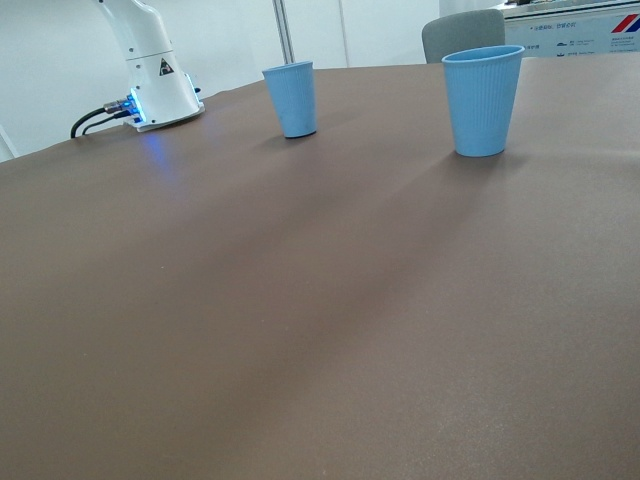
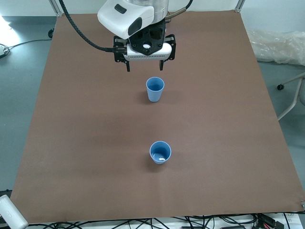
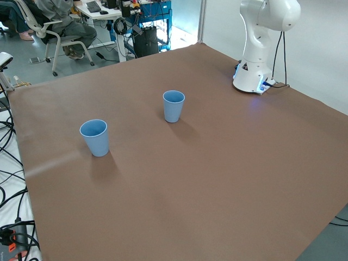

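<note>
Two light blue cups stand upright and apart on a brown table (image 2: 95, 143). One cup (image 2: 155, 89) is in the upper middle of the left view, just below my gripper (image 2: 145, 66); the other cup (image 2: 160, 152) is nearer the bottom. My gripper hangs near the far edge with its two fingers apart and nothing visible between them. In the top view the cups (image 1: 480, 105) stand at table height. The right view shows both cups (image 3: 95, 138); the gripper is not seen there.
The white robot base (image 3: 251, 73) stands at the table's far edge. Cables (image 2: 205, 224) run along the opposite edge. A chair (image 3: 65, 38) with a seated person is off the table. The table is otherwise clear.
</note>
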